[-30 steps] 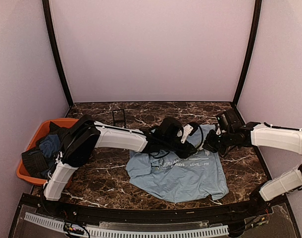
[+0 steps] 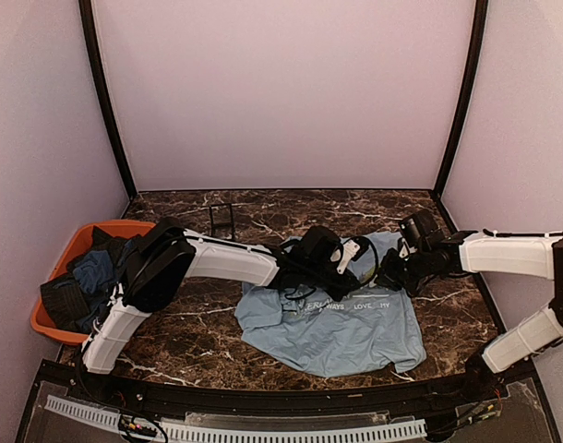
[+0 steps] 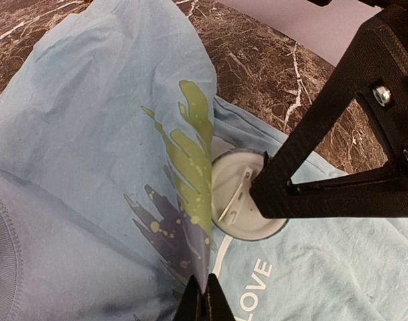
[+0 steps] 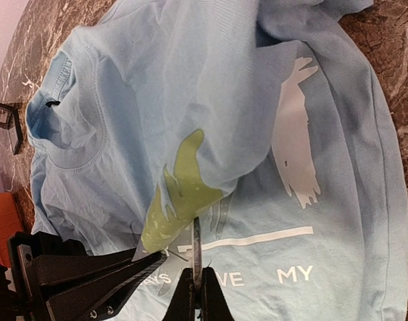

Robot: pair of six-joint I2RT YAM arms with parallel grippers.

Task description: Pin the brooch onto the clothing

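The light blue shirt lies on the marble table, with white lettering and a green-and-grey print. In the left wrist view, my left gripper is shut on a raised fold of the printed fabric. A round white brooch with a pin bar shows beside the fold, partly behind a black gripper structure. In the right wrist view, my right gripper is shut at the fabric below the green print; a thin pale strip rises from its fingertips, too unclear to name. Both grippers meet over the shirt's upper right part.
An orange bin of dark clothes stands at the left. A small black stand is behind the shirt. The table is otherwise bare along the back.
Compared with a second ago, my left gripper sits slightly lower in the top view. The right arm has shifted very slightly; the shirt looks much the same.
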